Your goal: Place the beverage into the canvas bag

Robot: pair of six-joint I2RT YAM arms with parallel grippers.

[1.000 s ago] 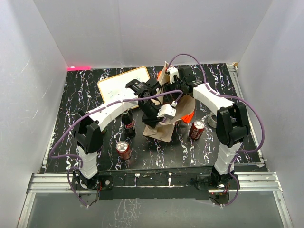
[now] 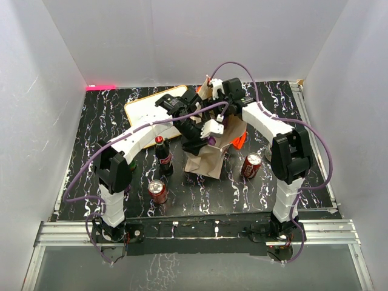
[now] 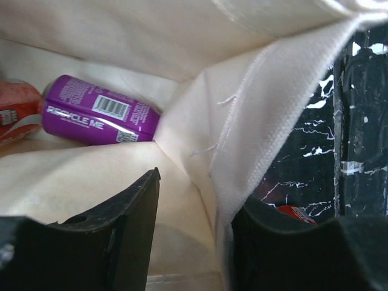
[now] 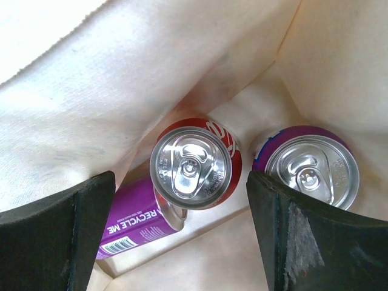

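The canvas bag point(image 2: 206, 163) stands at centre with both grippers at it. In the left wrist view a purple can point(image 3: 100, 112) lies on its side inside beside a red can point(image 3: 15, 112); my left gripper has its fingers apart, canvas at the right finger. In the right wrist view a red can point(image 4: 191, 167) stands upright beside an upright purple-topped can point(image 4: 308, 170), with a lying purple can point(image 4: 133, 221) below left. My right gripper is open above them, with nothing held.
A cola bottle point(image 2: 163, 154) and a can point(image 2: 157, 191) stand left of the bag, another can point(image 2: 251, 165) right. A white board point(image 2: 142, 109) lies behind. The front middle of the table is fairly clear.
Both arms and the bag's upper part have shifted slightly to the left in the top view, the left gripper a little upward.
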